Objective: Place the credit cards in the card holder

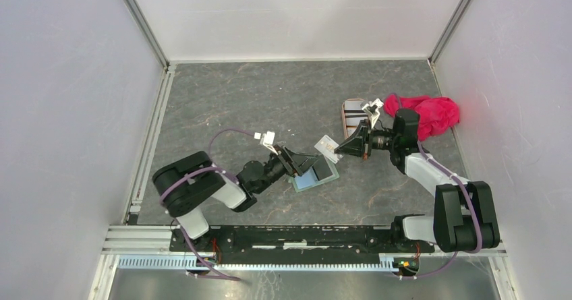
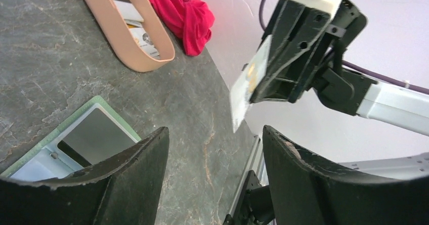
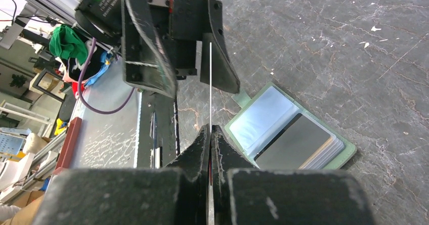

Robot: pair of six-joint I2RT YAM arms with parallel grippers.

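A white card [image 1: 328, 146] with an orange mark sticks out of my right gripper [image 1: 339, 151], which is shut on its edge. In the right wrist view the card [image 3: 210, 93] appears edge-on as a thin upright line. My left gripper stands with its fingers apart and nothing between them, to the left of the card. The green-edged card holder [image 1: 314, 176] lies spread flat on the table below both grippers. A clear pocket shows on one half of the holder [image 3: 291, 129], and a dark pocket with a stack of sleeves on the other.
Behind the right gripper stands a tan box [image 2: 129, 48] with several cards in it. A crumpled red cloth [image 1: 432, 116] lies by the right wall. The table's back left is bare.
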